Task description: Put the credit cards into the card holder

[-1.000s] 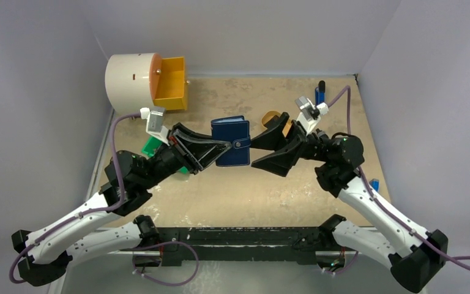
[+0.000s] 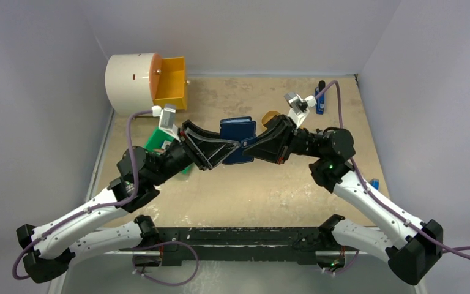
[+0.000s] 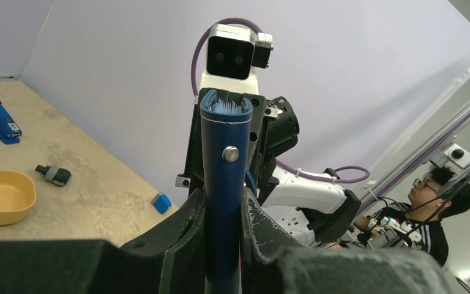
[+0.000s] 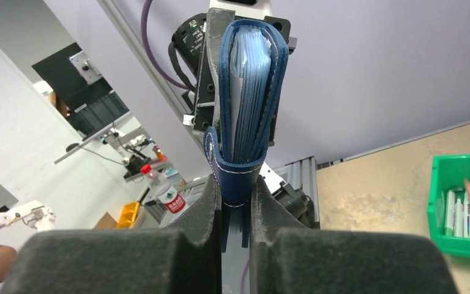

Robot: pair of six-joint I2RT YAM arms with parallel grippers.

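The dark blue card holder [image 2: 238, 130] is held upright above the table between both arms. My left gripper [image 2: 235, 147] is shut on its spine side; the left wrist view shows the holder's spine [image 3: 225, 177] between the fingers. From the other side, my right gripper [image 2: 247, 149] is shut on the strap side. In the right wrist view the fingers pinch the holder [image 4: 238, 177] at its strap, with clear sleeves [image 4: 251, 79] visible between the covers. The strap still wraps around the holder's edge. No loose credit card can be made out.
At the back left stands a white cylinder [image 2: 128, 82] with an orange drawer [image 2: 171, 81]. A green box [image 4: 459, 162] holds several pens. A yellow tray [image 3: 3, 196], a dark bottle-like item [image 3: 54, 174] and a blue stapler [image 3: 0, 119] lie on the right. The front table is clear.
My left gripper has carried the card holder slightly right.
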